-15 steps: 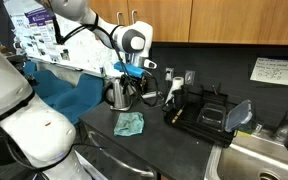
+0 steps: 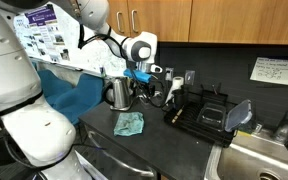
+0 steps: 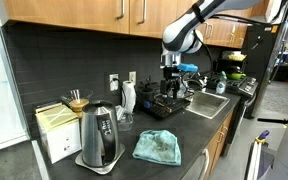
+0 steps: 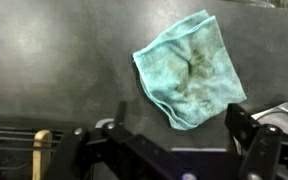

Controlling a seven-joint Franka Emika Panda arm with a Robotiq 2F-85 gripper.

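A crumpled light-blue cloth [image 2: 129, 124] with a darker stain lies flat on the dark counter; exterior view 2 has the same cloth [image 3: 158, 147] near the counter's front. My gripper [image 2: 150, 97] hangs above the counter, behind and to the right of the cloth. In the wrist view the cloth [image 4: 191, 73] lies below and apart from the fingers [image 4: 241, 126], which stand wide apart at the lower edge. The gripper is open with nothing between its fingers.
A steel kettle [image 3: 101, 132] stands left of the cloth. A black dish rack [image 2: 206, 117] and a sink [image 2: 249, 162] are to the right. Wooden cupboards [image 2: 224, 20] hang above. Bare counter [image 2: 174, 145] lies right of the cloth.
The upper part of my arm has shifted slightly right and down over the last second. The cloth and the things on the counter have not moved.
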